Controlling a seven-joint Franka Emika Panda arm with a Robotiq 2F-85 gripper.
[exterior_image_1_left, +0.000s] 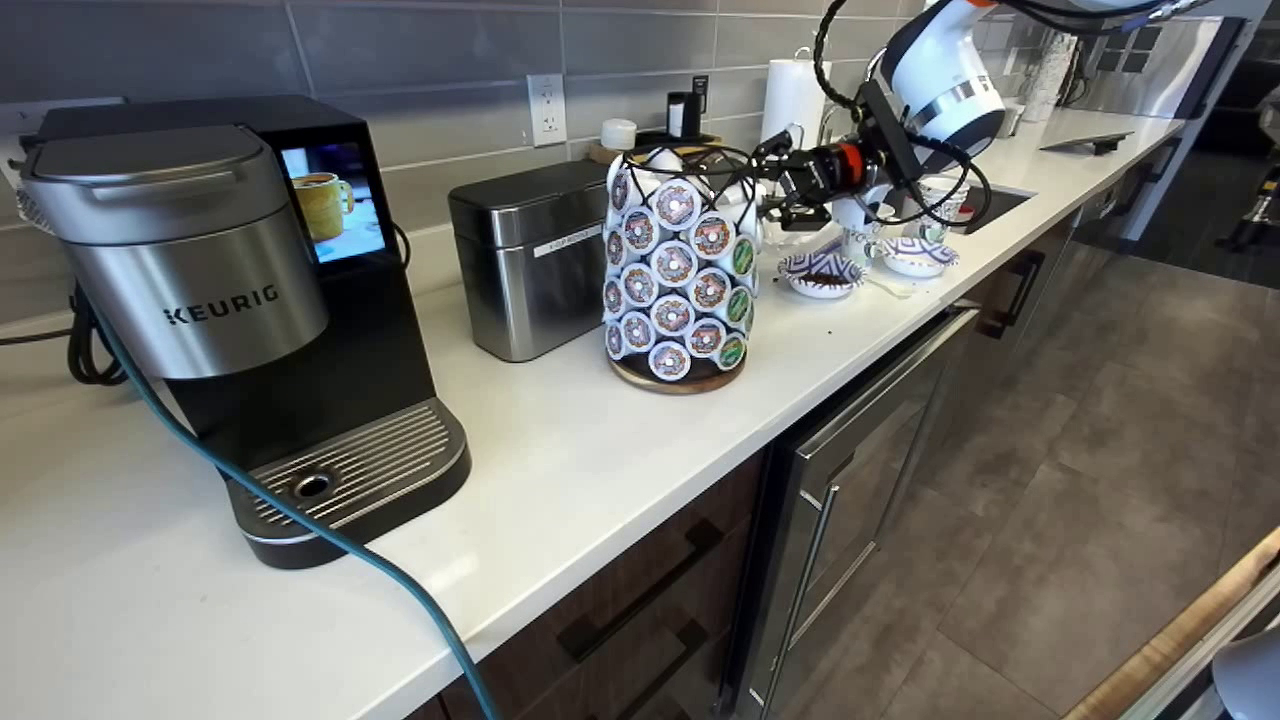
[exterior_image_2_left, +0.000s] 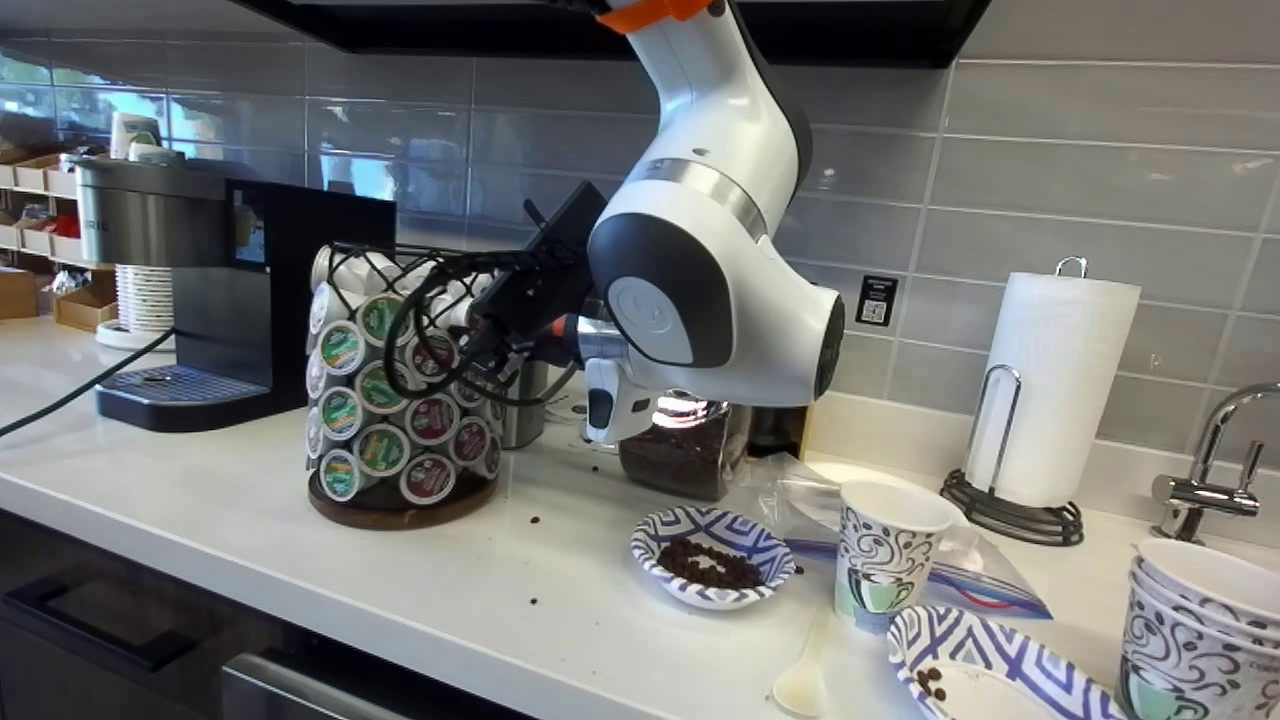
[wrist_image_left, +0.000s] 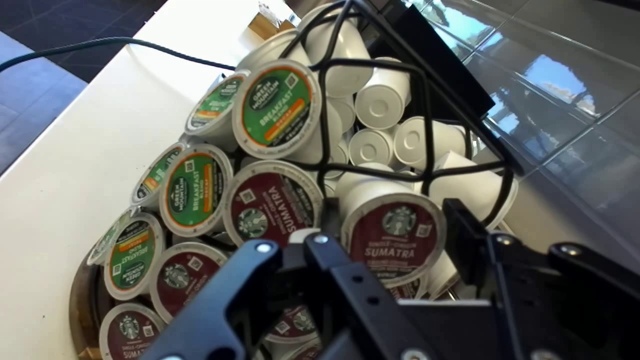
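Observation:
A round wire carousel (exterior_image_1_left: 686, 382) on a wooden base is packed with coffee pods, their printed lids facing outward. In the wrist view, green Breakfast Blend pods (wrist_image_left: 195, 191) fill its left side, with maroon Sumatra pods beside them. My gripper has its black fingers on both sides of an upper Sumatra pod (wrist_image_left: 390, 243) and is shut on it. That pod still sits at the carousel's side, just below the black wire rim (wrist_image_left: 366, 170). From outside, the arm reaches level to the carousel's upper part, and cables partly hide the fingers.
A Keurig machine (exterior_image_1_left: 180, 300) and a steel bin (exterior_image_1_left: 528, 264) stand nearby. Beyond the carousel are a paper bowl of beans (exterior_image_2_left: 684, 594), a patterned cup (exterior_image_2_left: 882, 552), a plastic bag (exterior_image_2_left: 792, 498) and a paper towel roll (exterior_image_2_left: 1056, 384). The counter before the Keurig is mostly clear.

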